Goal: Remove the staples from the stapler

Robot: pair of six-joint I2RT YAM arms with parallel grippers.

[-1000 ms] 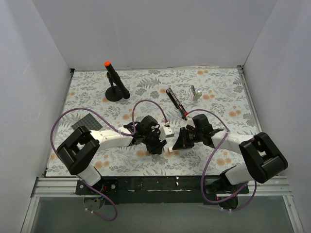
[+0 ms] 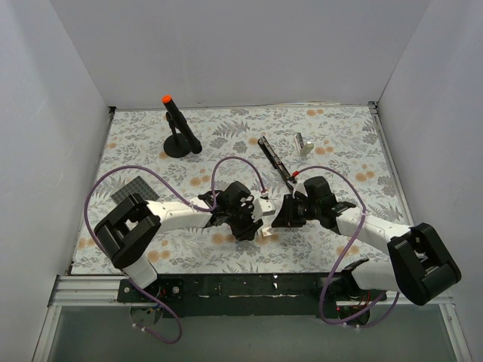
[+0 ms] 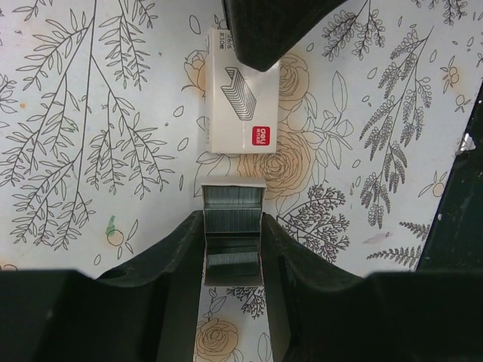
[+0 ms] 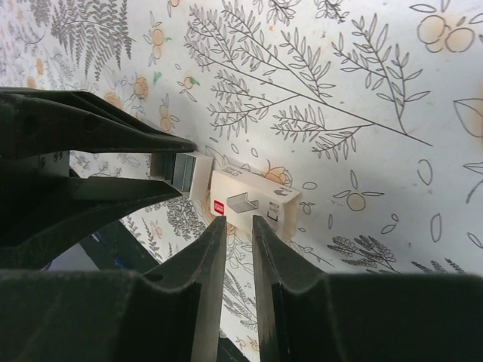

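Observation:
In the left wrist view my left gripper is shut on a white staple box [image 3: 231, 182] holding dark staple strips. A second white box [image 3: 245, 128] with a red deli label lies on the cloth just beyond it, under a dark finger. In the right wrist view that labelled box [image 4: 253, 197] lies beyond the fingertips of my right gripper; these are slightly parted. The black stapler [image 2: 273, 158] lies open behind the grippers in the top view.
A black stand [image 2: 177, 147] is at the back left, a dark mesh pad [image 2: 136, 188] at the left, and a small pale object [image 2: 303, 145] at the back right. The cloth between them is mostly clear.
My right arm has shifted right and toward the front edge in the top view. The left gripper has moved slightly right since a second ago.

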